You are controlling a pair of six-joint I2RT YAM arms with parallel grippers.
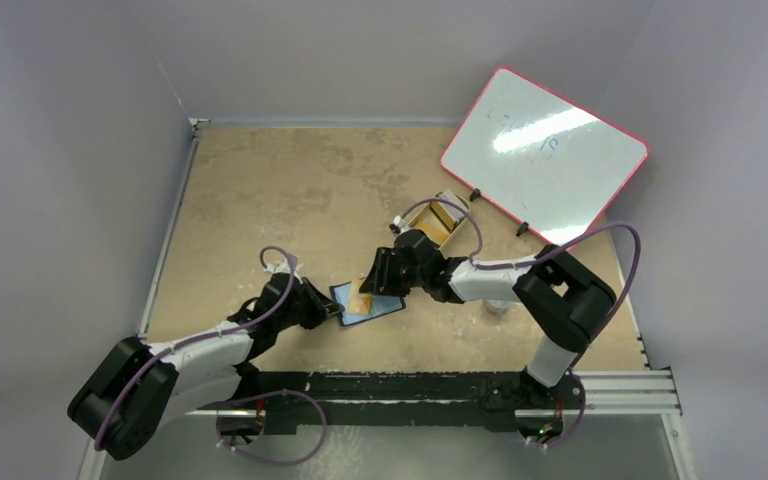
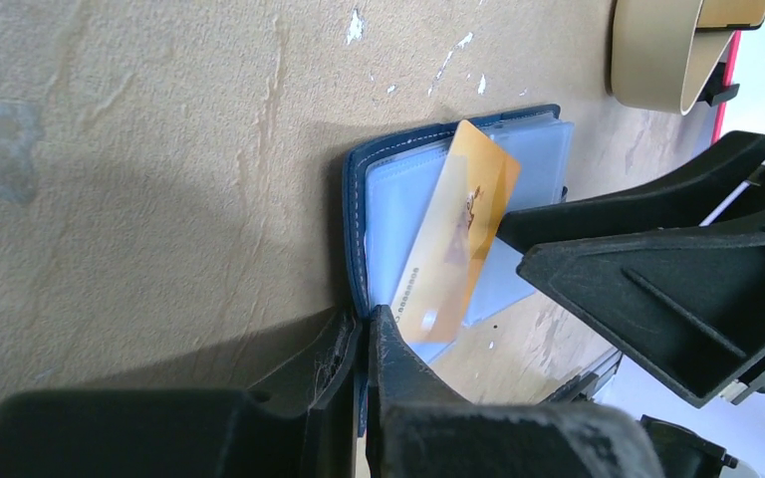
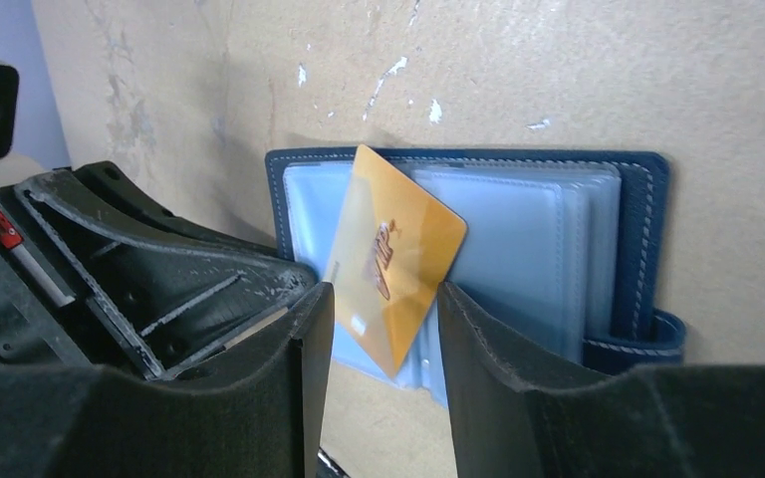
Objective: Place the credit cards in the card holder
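The card holder (image 1: 387, 304), dark blue with clear bluish sleeves, lies open on the table between both grippers. An orange-and-cream card rests aslant over its sleeves; its cream part looks paler in the left wrist view, and I cannot tell how much of it is inside a sleeve. My left gripper is shut on the holder's dark stitched edge. My right gripper stands open above the card, a fingertip on either side of its lower part, with nothing gripped.
A tan box (image 1: 450, 234) with more cards stands behind the right arm. A whiteboard (image 1: 545, 150) with a red rim leans at the back right, and a clear round object (image 1: 497, 306) sits under the right forearm. The table's left and back areas are otherwise bare.
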